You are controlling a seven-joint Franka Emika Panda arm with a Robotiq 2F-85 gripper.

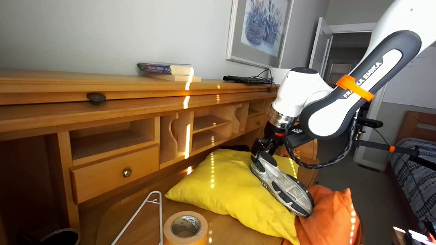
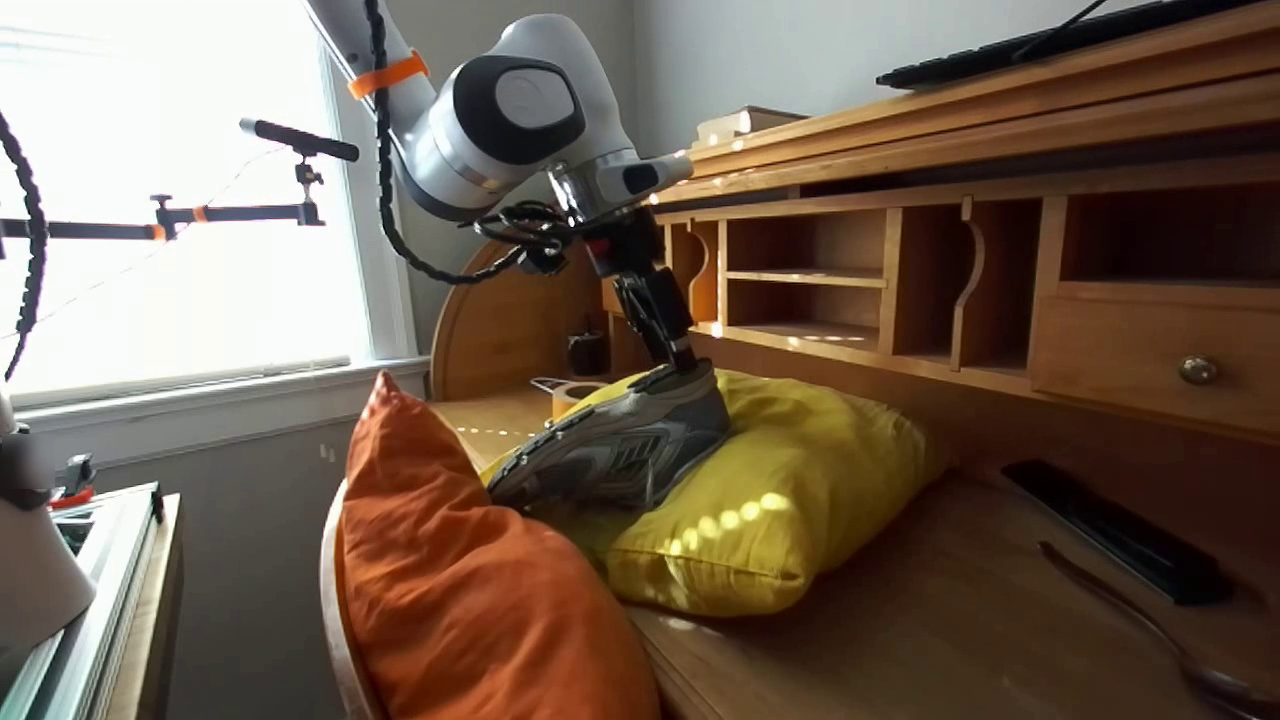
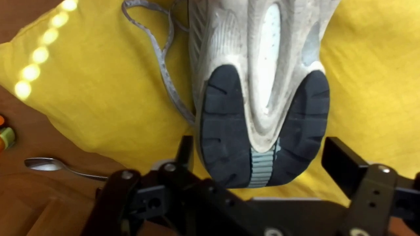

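Note:
A grey and white running shoe lies on the yellow pillow, its sole showing in exterior view 1 and its toe end over the orange pillow. From above, my open gripper reaches down around the heel. The wrist view has one finger on each side of the black-soled heel, with a sliver of yellow between the heel and the right finger. Whether the left finger touches the shoe I cannot tell. A loose lace trails over the pillow.
Left of the pillow in exterior view 1 are a tape roll and a white hanger. A spoon and a dark flat object lie on the desk. Desk cubbies stand close behind the arm.

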